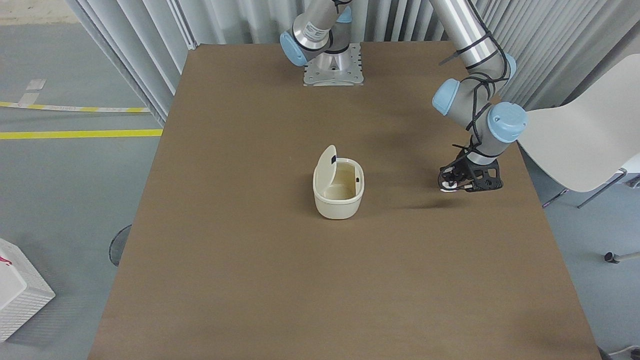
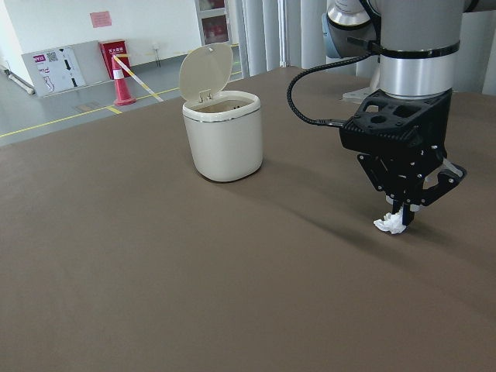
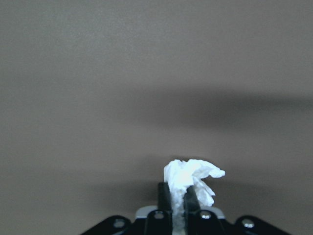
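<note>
A crumpled white tissue (image 2: 390, 222) is pinched between my gripper's (image 2: 402, 215) fingertips, low at the brown table top. The wrist view shows the tissue (image 3: 192, 174) squeezed between the black fingers, its loose edges sticking out above them. In the front view my gripper (image 1: 456, 185) is at the right of the table and mostly hides the tissue. A small cream bin (image 1: 337, 204) stands upright near the table's middle, to the gripper's left as seen from the front, its lid (image 2: 205, 71) raised and its opening uncovered.
The brown table (image 1: 336, 282) is otherwise clear. The robot's base (image 1: 318, 78) is at the back edge. A white chair (image 1: 582, 132) stands beside the right edge, and a white box (image 1: 21, 291) is on the floor at the left.
</note>
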